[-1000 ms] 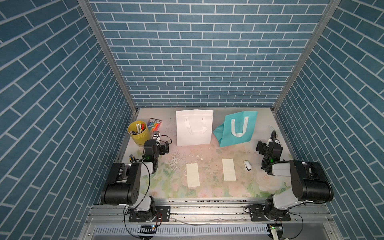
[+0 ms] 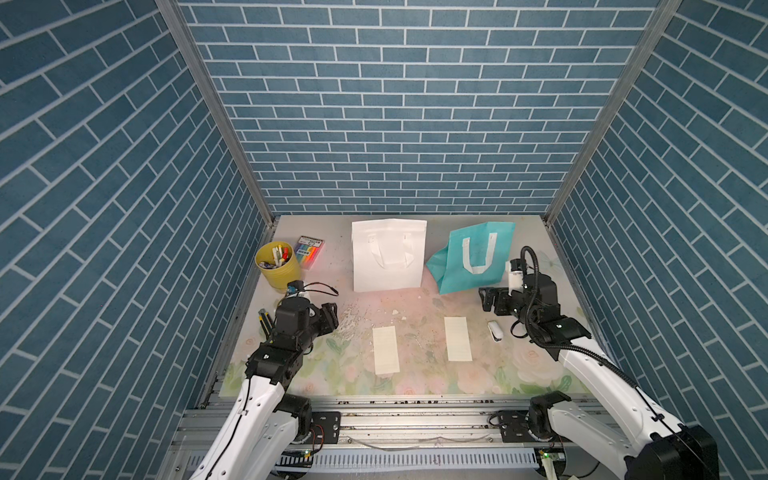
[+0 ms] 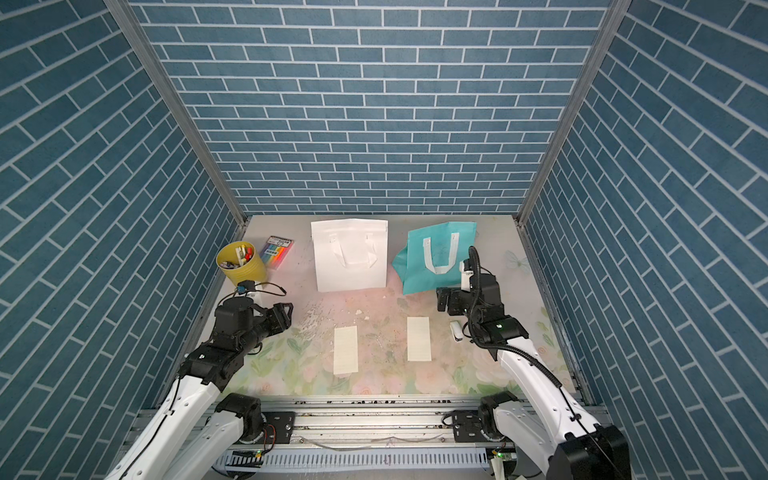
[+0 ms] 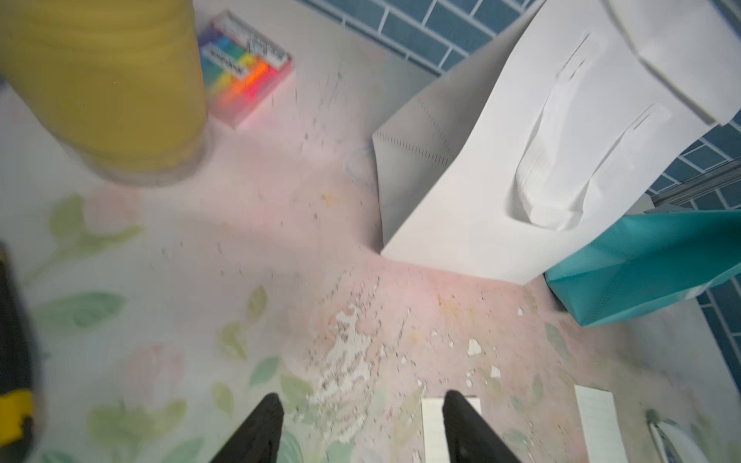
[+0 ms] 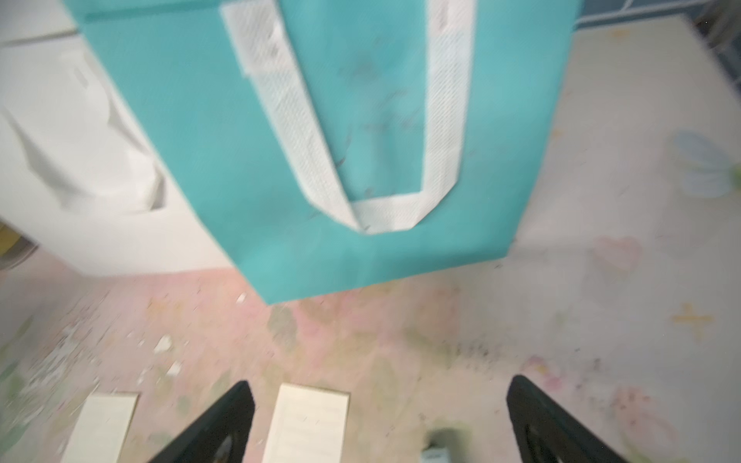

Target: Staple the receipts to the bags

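Observation:
A white paper bag (image 2: pixel 388 272) and a teal bag (image 2: pixel 460 272) stand at the back middle and right. Two cream receipts (image 2: pixel 385 356) (image 2: pixel 457 340) lie on the front middle of the table. A small white object (image 2: pixel 495 331), possibly the stapler, lies right of the receipts, below my right gripper. That gripper is open before the teal bag, with nothing between its fingers. My left gripper hangs over the table left of the receipts, its fingers apart and empty.
A yellow pot of pens (image 3: pixel 242 270) and a colourful pack (image 3: pixel 276 252) stand at the back left. A black and yellow item (image 4: pixel 15 413) lies at the left edge. The table's middle between bags and receipts is clear apart from small white flecks.
Both arms have risen and changed pose. My left gripper has moved toward the front, and my right gripper has moved leftward, nearer the teal bag. Bags and receipts are unmoved.

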